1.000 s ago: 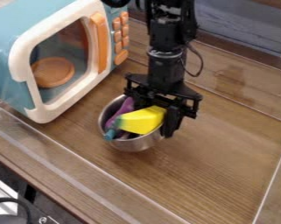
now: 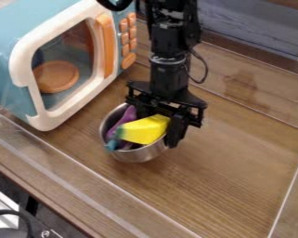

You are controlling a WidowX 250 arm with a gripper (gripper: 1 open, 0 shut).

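A steel bowl [image 2: 138,153] sits on the wooden table, holding a yellow object [image 2: 144,128] and a purple item with a teal part [image 2: 120,125]. The black gripper [image 2: 161,119] is low over the bowl's right side, its fingers around the right end of the yellow object or the bowl's edge there; it looks shut on the yellow object, though the contact is partly hidden.
A toy microwave [image 2: 52,37] with an orange disc inside stands at the back left, close to the bowl. The table [image 2: 232,167] is clear to the right. A wall runs along the back, and cables lie at the lower left.
The gripper and bowl with its contents have shifted very slightly; otherwise little differs.
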